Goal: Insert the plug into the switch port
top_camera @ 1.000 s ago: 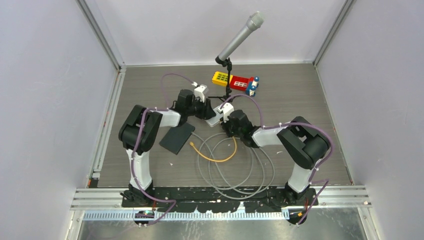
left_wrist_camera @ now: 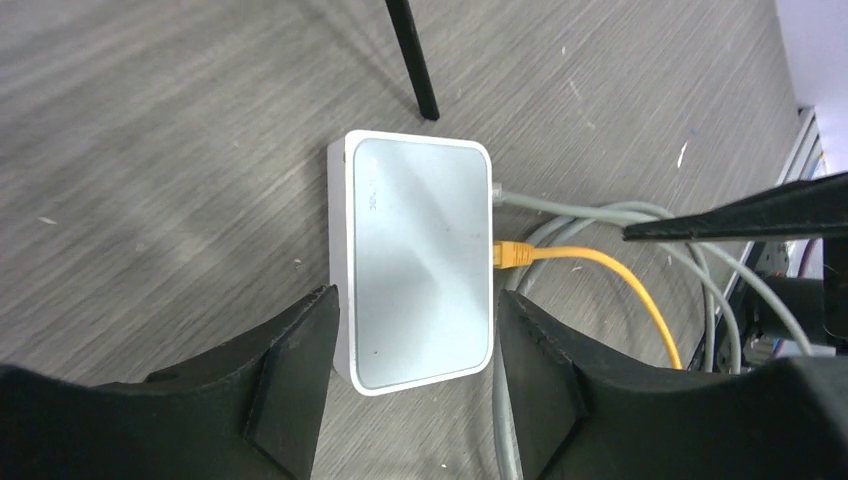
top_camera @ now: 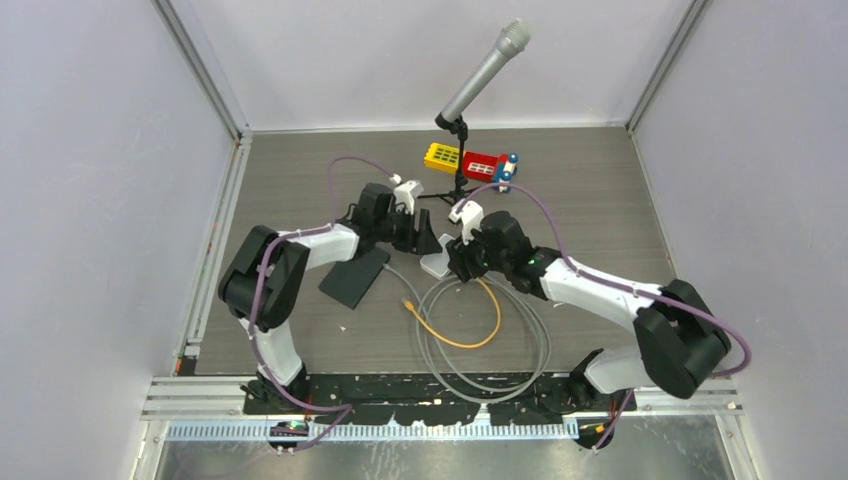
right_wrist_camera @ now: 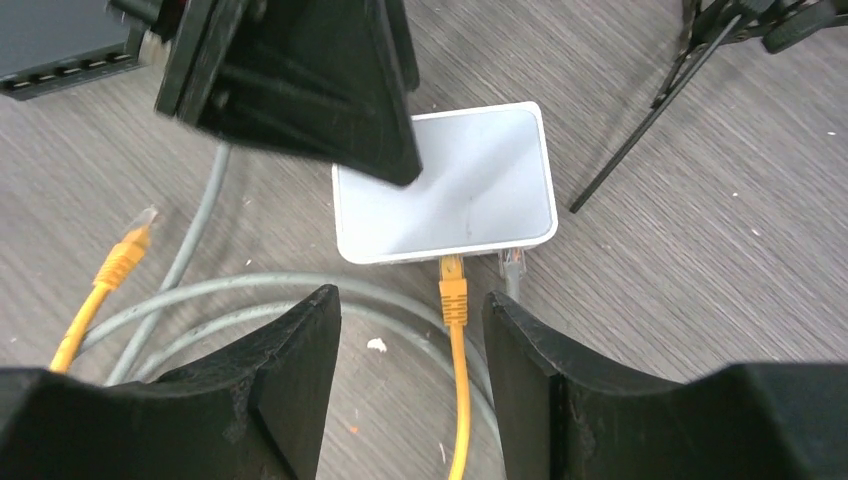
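The white switch (left_wrist_camera: 420,260) lies on the table, its port side facing the cables. An orange plug (right_wrist_camera: 453,298) sits in one of its ports, beside a clear plug (right_wrist_camera: 512,263) on a grey cable. My right gripper is open, its fingers apart on either side of the orange plug and clear of it. In the left wrist view my left gripper is open too, its fingers spread over the near part of the switch, with a gap on the right side. The inside of the port is hidden.
A second orange plug (right_wrist_camera: 125,255) lies loose at the cable's other end. Coiled grey cable (top_camera: 540,340) covers the front middle. A black box (top_camera: 355,278) lies left, and a microphone stand (top_camera: 460,165) and toy blocks (top_camera: 480,165) stand behind.
The right gripper has drawn back. The switch has shifted slightly toward the front right.
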